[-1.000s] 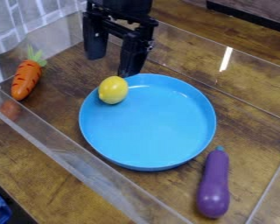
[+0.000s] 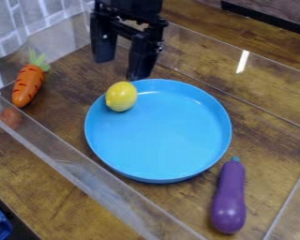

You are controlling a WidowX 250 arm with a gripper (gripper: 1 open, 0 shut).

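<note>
The black gripper (image 2: 125, 47) hangs at the top centre, above the back edge of a blue plate (image 2: 157, 139); nothing shows clearly between its fingers. On the plate's upper left lies a yellow, rounded object (image 2: 120, 97). An orange toy carrot (image 2: 27, 85) lies at the left, and a purple toy eggplant (image 2: 229, 200) at the lower right, both off the plate.
Clear plastic walls run along the left and lower left. The wooden surface (image 2: 259, 112) has free room at the right and behind the plate.
The gripper has shifted very slightly; the plate and the toys have stayed in place.
</note>
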